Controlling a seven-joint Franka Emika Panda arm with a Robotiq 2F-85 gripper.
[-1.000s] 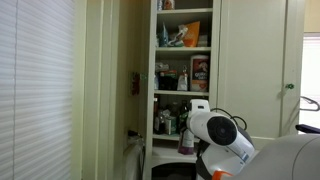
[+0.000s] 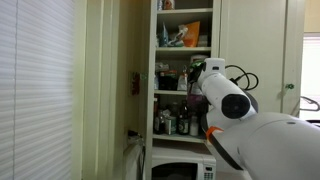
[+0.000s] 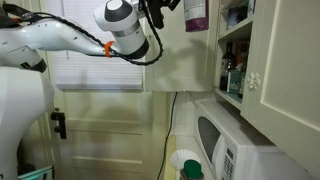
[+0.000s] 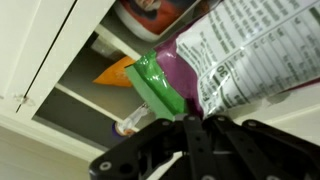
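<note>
A printed bag (image 4: 262,55) with purple edges, a white text panel and a green end fills the upper right of the wrist view. My gripper is shut on the bag near its green end (image 4: 155,80). In exterior view 2 the purple bag (image 3: 196,14) hangs at the top edge, beside the dark gripper, and its upper part is out of frame. Exterior view 1 shows the arm's white wrist (image 2: 212,68) in front of the open cabinet, hiding most of the bag.
Open cabinet shelves (image 2: 180,53) hold an orange bag (image 2: 188,35) above and several bottles (image 2: 182,124) lower down. Below stands a white microwave (image 3: 225,135), with a green-lidded container (image 3: 192,170) near it. An open cabinet door (image 3: 285,75) flanks the shelves.
The arm has risen in front of the cabinet, from the lower shelves to about the middle ones. The bag has gone up with the gripper.
</note>
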